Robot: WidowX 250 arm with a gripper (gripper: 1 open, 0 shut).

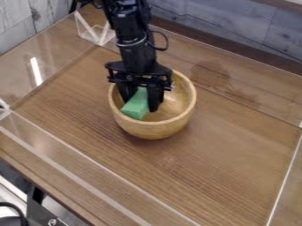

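A tan wooden bowl (172,122) sits near the middle of the table. Inside it, toward the left, is a green object (136,109). My black gripper (139,94) reaches down into the bowl from above, shut on the green object, whose upper part is hidden behind the fingers.
The wooden table (213,177) is clear to the right and in front of the bowl. Pale walls stand along the back, and clear plastic pieces lie at the left edge. A black cable shows at the lower left corner.
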